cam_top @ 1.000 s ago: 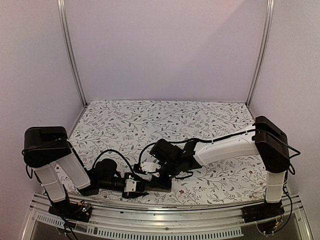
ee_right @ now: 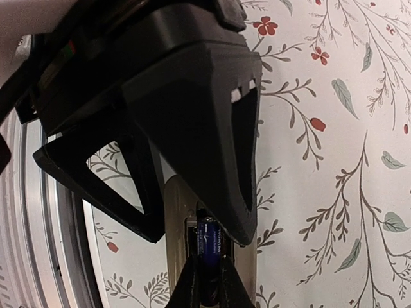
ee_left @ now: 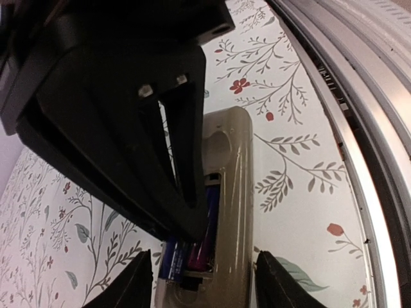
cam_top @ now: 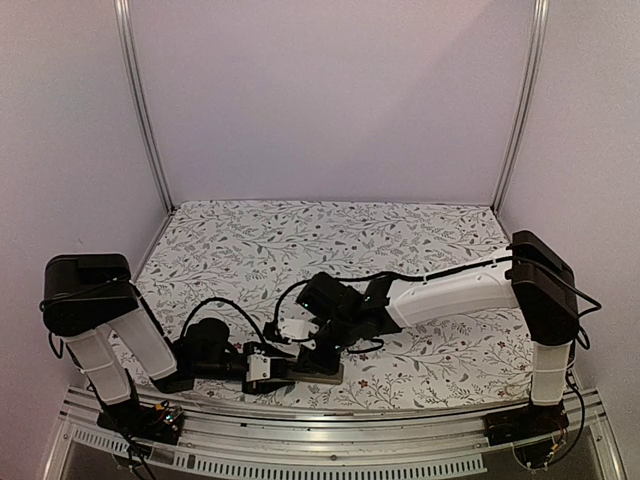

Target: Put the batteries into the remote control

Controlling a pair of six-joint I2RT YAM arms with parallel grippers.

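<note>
The grey-brown remote point(ee_left: 234, 192) lies on the patterned cloth, its battery compartment facing up. A dark blue-purple battery point(ee_left: 209, 221) lies in one slot. Beside it, a second blue battery is at the compartment with my right gripper shut on it; in the left wrist view its near end point(ee_left: 172, 262) shows below the right fingertips. My left gripper stands part open around the remote, one finger on each side, with narrow gaps visible in the left wrist view. The top view shows little of the remote under both grippers.
Both grippers crowd closely together over the remote. The metal rail point(cam_top: 330, 425) runs along the near table edge, close to them. Beyond the arms, the flowered tabletop point(cam_top: 330, 235) is clear.
Over the last second, my left gripper has shifted very slightly. The right arm stays almost still over the remote.
</note>
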